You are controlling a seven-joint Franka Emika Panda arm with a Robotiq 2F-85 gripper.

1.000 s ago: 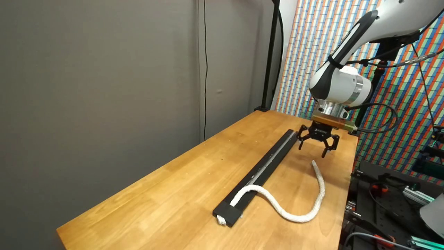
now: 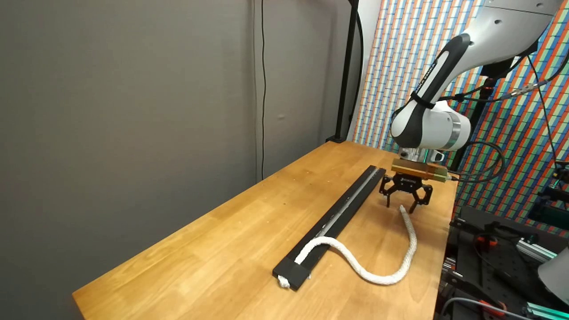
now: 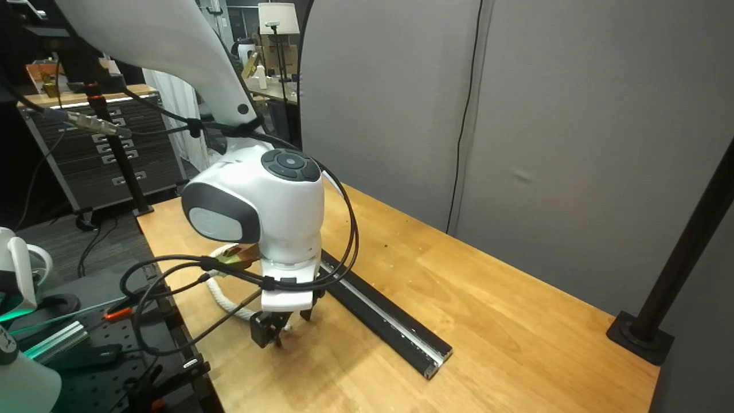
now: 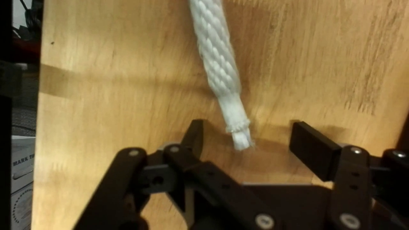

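A white braided rope (image 2: 385, 278) curves across the table in exterior view 1. At one end it passes under a black band on the slotted black strip (image 2: 346, 208). Its loose end, narrowed and slightly frayed, is in the wrist view (image 4: 237, 122). My gripper (image 2: 400, 208) points down, low over the table at this loose end. In the wrist view its fingers (image 4: 194, 137) stand apart on either side of the rope tip, with a visible gap on each side. Much of the rope is hidden behind the arm in exterior view 2.
The wooden table (image 2: 213, 240) is clear to the left of the strip. A black post (image 3: 654, 310) stands at a table corner. Cables (image 3: 206, 261) loop around the wrist. Beyond the table's edge, a dark cart (image 2: 501, 256) holds equipment.
My gripper has come down and slightly left, and has levelled from a tilt, so its fingers now reach the rope's loose end. The rope and strip have not moved.
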